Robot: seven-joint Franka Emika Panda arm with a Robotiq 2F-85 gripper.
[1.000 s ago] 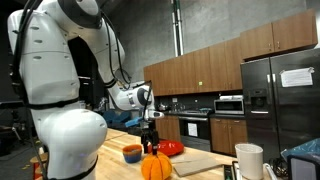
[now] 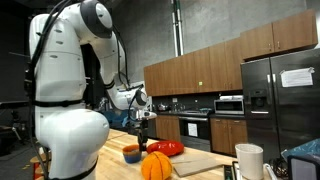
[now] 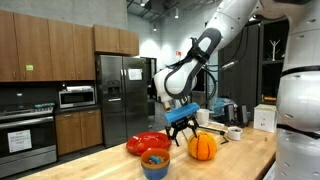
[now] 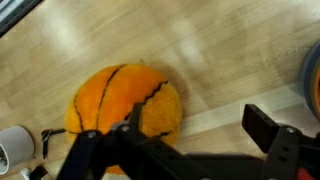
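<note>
A plush orange ball with dark seams, like a pumpkin (image 2: 156,166) (image 3: 203,147) (image 4: 108,92), rests on the wooden table. Beside it, a blue bowl (image 2: 131,154) (image 3: 155,170) holds something orange-brown and blue; only its rim shows at the right edge of the wrist view. My gripper (image 3: 182,130) hangs above the table between the ball and the bowl. Its dark fingers (image 4: 262,126) stand wide apart, with bare table between them. In the wrist view, the left finger overlaps the ball's lower right part; I cannot tell from this whether they touch.
A red plate (image 2: 168,148) (image 3: 147,142) lies behind the bowl. To the right in exterior view 1 are a flat board (image 2: 200,162) and a white canister (image 2: 249,160). A white mug (image 4: 14,147) sits left of the ball in the wrist view. Bare table lies ahead.
My gripper has moved from above the orange ball toward the blue bowl, leftward in exterior view 1, and appears somewhat higher. The ball and bowl stay where they were.
</note>
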